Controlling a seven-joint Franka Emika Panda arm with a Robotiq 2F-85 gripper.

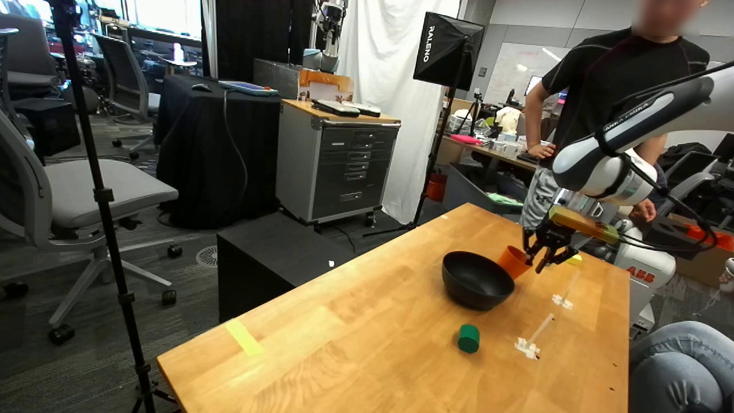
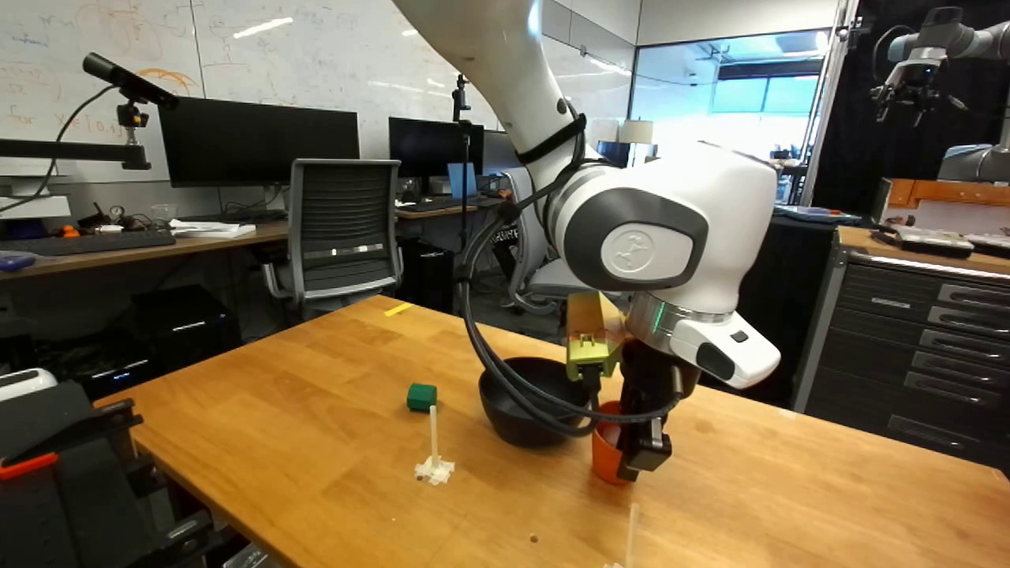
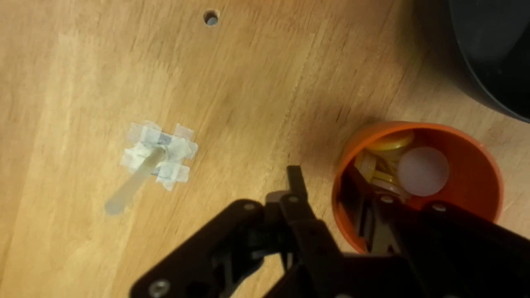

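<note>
An orange cup (image 1: 512, 261) stands beside a black bowl (image 1: 475, 281) on the wooden table. Inside the cup (image 3: 474, 171), the wrist view shows several yellow pieces (image 3: 383, 166) and a whitish round disc (image 3: 423, 171). My gripper straddles the cup's near wall: one finger reaches down inside it, while the other finger (image 3: 296, 183) is outside over the table. Its fingers are part open, with a gap between the outer finger and the wall. Exterior view 2 has the gripper low at the cup (image 2: 606, 456), which the black fingers partly cover.
A green block (image 1: 469, 338) lies in front of the bowl. Two thin pale sticks are taped upright to the table, one (image 1: 541, 329) nearer and one (image 1: 570, 288) by the arm. The left part of the table is clear except for yellow tape (image 1: 243, 336).
</note>
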